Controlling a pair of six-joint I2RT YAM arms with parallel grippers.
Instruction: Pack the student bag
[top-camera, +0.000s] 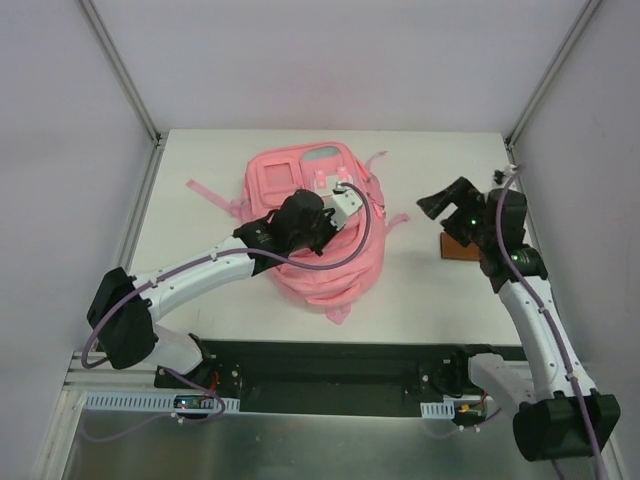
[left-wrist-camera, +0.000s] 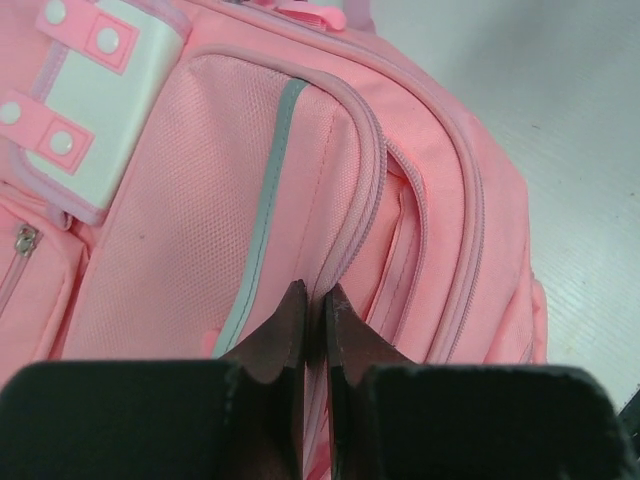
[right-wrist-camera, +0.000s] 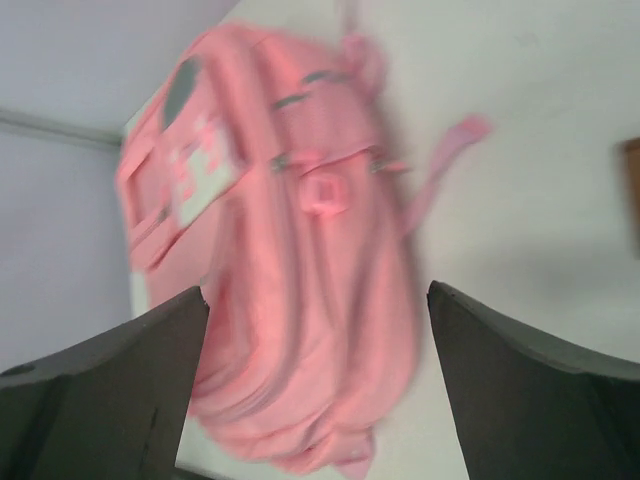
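Observation:
A pink backpack lies on the white table, with folded fabric, zips and a pale panel with snap straps. My left gripper is shut on the bag's zipper edge, pinching the fabric beside a grey-green trim. My right gripper is open and apart from the bag, over the table to its right; its wrist view is blurred, with the bag between and beyond the fingers.
A brown flat object lies at the table's right, partly under my right arm. Bare table surrounds the bag. Walls stand at the back and sides.

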